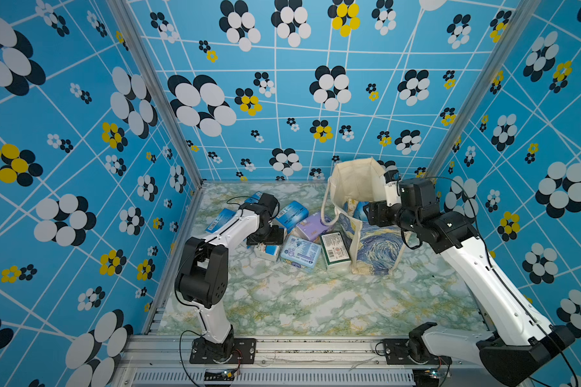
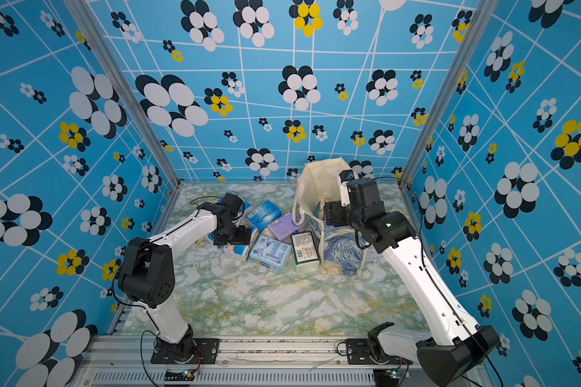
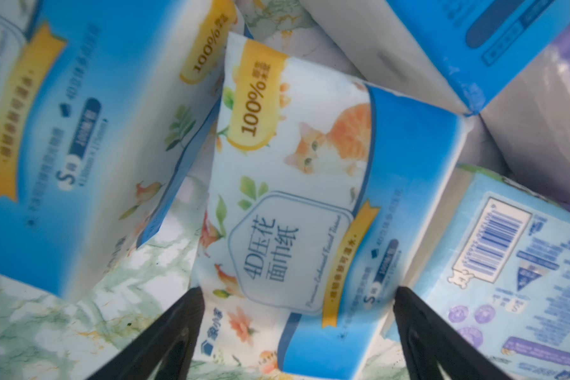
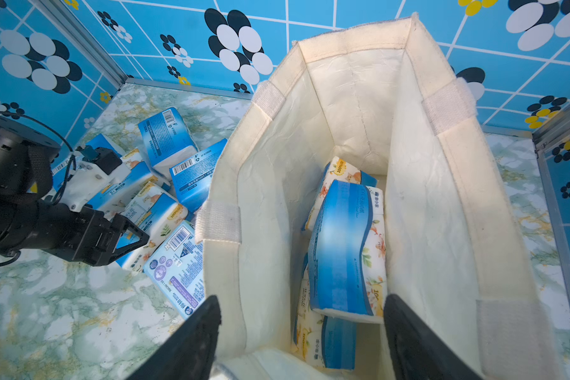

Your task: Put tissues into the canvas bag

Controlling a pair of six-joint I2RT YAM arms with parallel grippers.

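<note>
The canvas bag (image 4: 269, 266) stands upright with its mouth spread, and several blue-and-white tissue packs (image 4: 342, 247) lie inside it. My right gripper is at the bag's near rim, fingers apart, with no pack between its fingers. My left gripper hangs over a cat-print tissue pack (image 3: 278, 247) on the table. One finger (image 3: 164, 335) is at each side of that pack's near end, fingers still apart; whether they touch it is hard to tell. A second blue tissue pack (image 3: 76, 145) lies to its left.
Close around the left gripper are a light blue pack (image 1: 300, 251), a purple pack (image 1: 312, 226), a blue pack (image 1: 292, 214) and a dark green box (image 1: 335, 249). The front of the marble table (image 1: 284, 296) is clear.
</note>
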